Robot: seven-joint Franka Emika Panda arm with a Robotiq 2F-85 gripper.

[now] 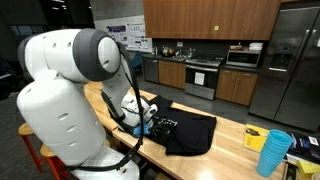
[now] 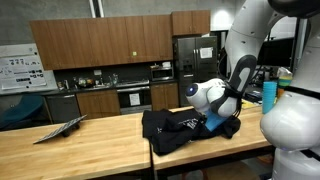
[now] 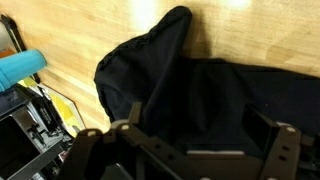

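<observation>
A black cloth [image 1: 193,134] lies rumpled on the wooden table, with one flap spread flat towards the middle. In the wrist view the cloth [image 3: 225,100] fills most of the picture, and one corner points up onto bare wood. My gripper is open above it, its dark fingers wide apart at the bottom of the view. No cloth shows gripped between them. In the second exterior view the cloth [image 2: 165,130] spreads out beside and behind the arm's wrist, where the fingertips are hard to make out.
A stack of blue cups [image 1: 273,152] stands at the table's right end, near a yellow packet [image 1: 256,137] and several small items. Bare tabletop [image 2: 75,148] stretches away beyond the cloth. Kitchen cabinets and a fridge are far behind.
</observation>
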